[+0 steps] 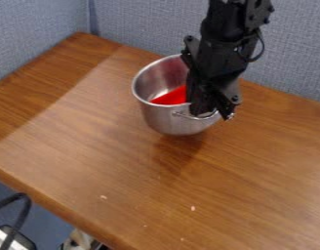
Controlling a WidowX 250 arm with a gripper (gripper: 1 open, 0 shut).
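A steel pot (160,114) with a red object (170,97) inside sits in the middle of the view, above the wooden table (98,176). My black gripper (213,105) is at the pot's right rim, by its handle. Its fingertips are partly hidden, and whether they grip the rim or handle is unclear.
Blue-grey padded walls stand behind and to the right at the back. The table is clear to the left, front and right. A cable hangs at the lower left corner, past the table's edge.
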